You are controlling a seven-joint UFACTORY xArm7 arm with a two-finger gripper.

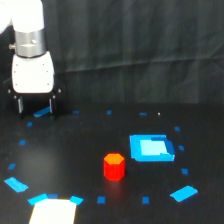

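Observation:
In the camera view my gripper is at the far left, under a white and grey arm. Its dark fingers stand apart, hard to make out against the black background, and nothing shows between them. A red block with a lighter hexagonal top stands on the black table, well to the right of the gripper and nearer the camera. Behind the block and to its right lies a blue, square, tray-like thing with a white middle.
A pale square lies at the bottom edge, left of centre. Blue tape pieces, such as one at the right, and small blue marks dot the table. Bare table separates the gripper from the red block.

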